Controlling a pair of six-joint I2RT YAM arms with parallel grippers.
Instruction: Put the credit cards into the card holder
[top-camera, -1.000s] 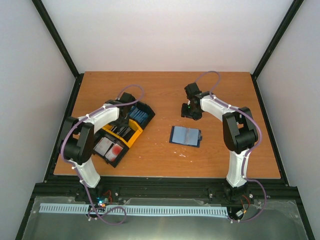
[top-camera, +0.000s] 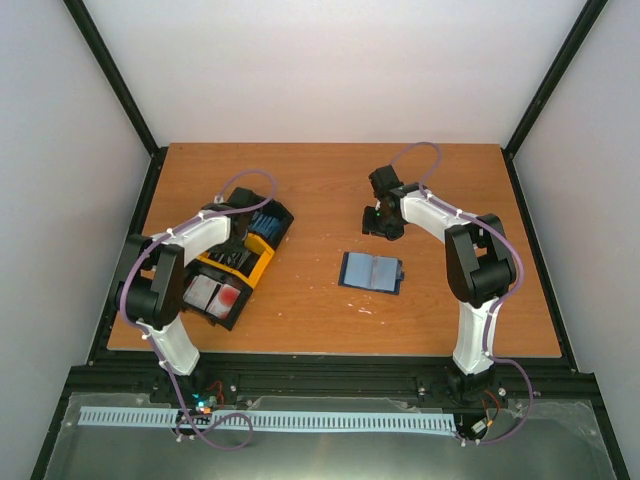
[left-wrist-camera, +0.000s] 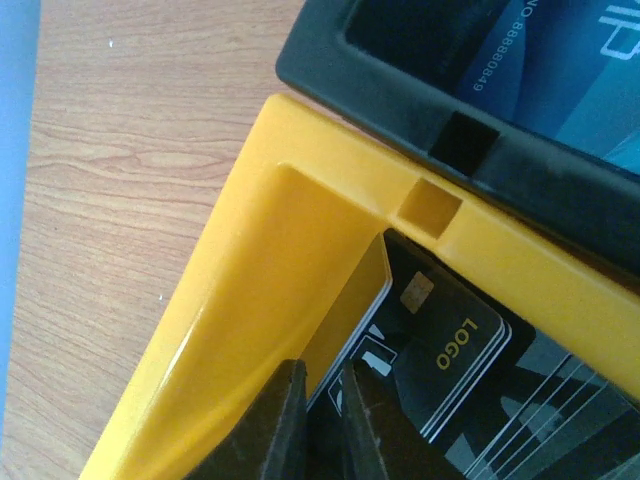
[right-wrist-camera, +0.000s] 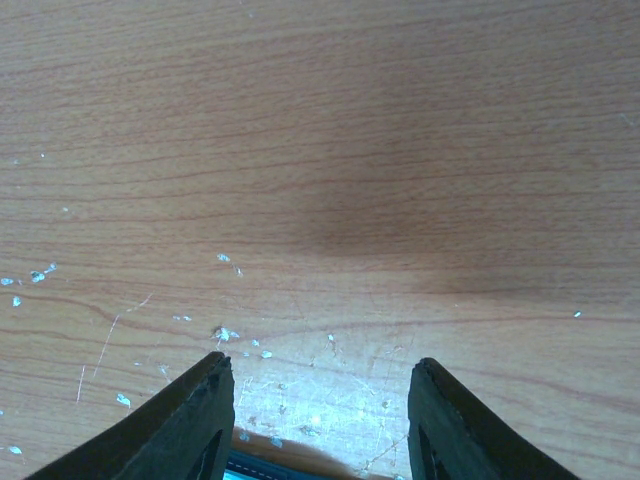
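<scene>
In the left wrist view my left gripper is down in the yellow tray (left-wrist-camera: 215, 300), a narrow gap showing between its fingers. Black cards (left-wrist-camera: 430, 330) marked LOGO lean in that tray. One card's pale edge runs down into the gap; whether both fingers touch it I cannot tell. The card holder (top-camera: 371, 272) lies spread open on the table, its pale blue pockets facing up. Behind it, my right gripper stands part open over bare wood with nothing between its fingers. Only a dark strip of the holder (right-wrist-camera: 265, 470) enters the right wrist view.
A black tray (top-camera: 268, 222) of blue cards adjoins the yellow one at the back. On the front side another black tray (top-camera: 228, 316) holds pale and red-marked cards. The table is clear between the trays and the card holder.
The row of trays has slid left on the table, together with the left arm. The right arm and the card holder look unmoved.
</scene>
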